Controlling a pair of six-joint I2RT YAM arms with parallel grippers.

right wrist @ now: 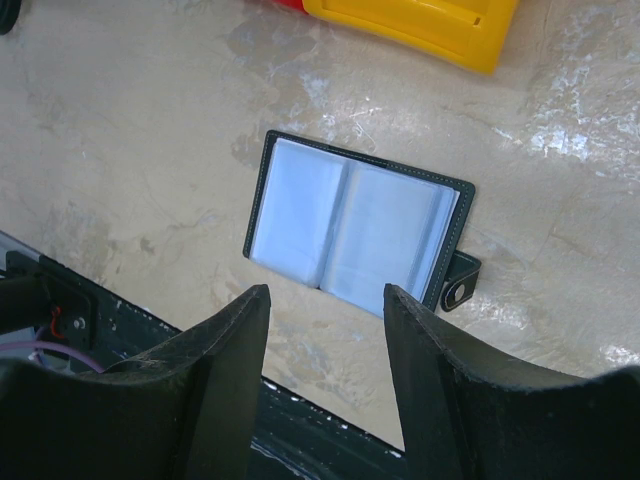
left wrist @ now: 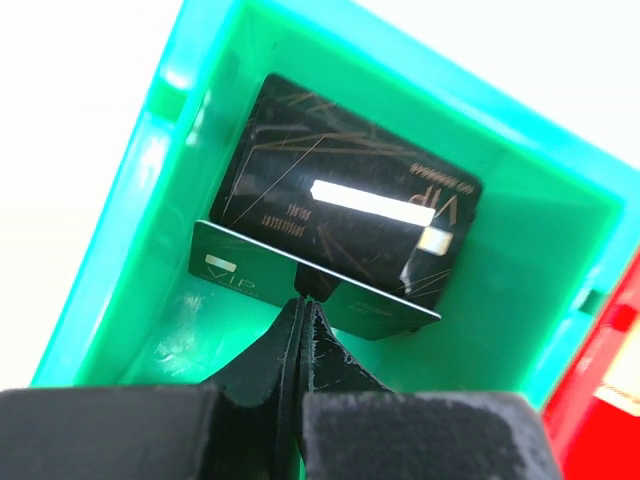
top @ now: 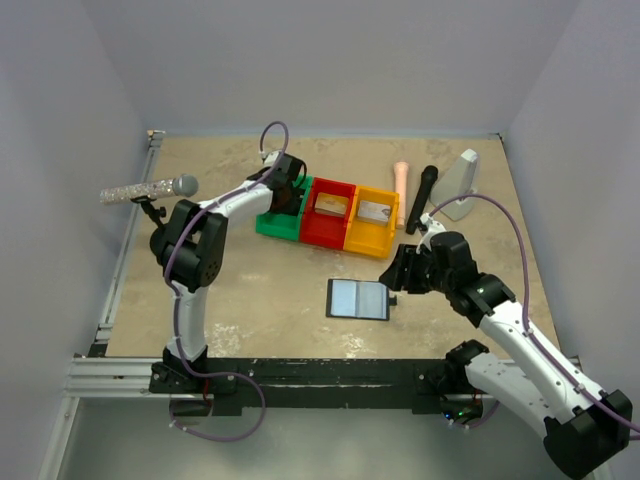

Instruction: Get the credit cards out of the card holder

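The card holder lies open flat on the table with pale clear sleeves; no dark card shows in them. Above it, my right gripper stands open, fingers apart and nothing between them. My left gripper points into the green bin, its fingertips pressed together. Just past the tips, a dark glossy card marked VIP stands tilted on edge across them; no part of it shows between the fingers. Behind it a black patterned card lies in the bin. From above, the left gripper hides part of the bin.
A red bin and a yellow bin adjoin the green one, each with a card inside. Microphone-like items and a pale stand are at the back right. Bare table surrounds the holder.
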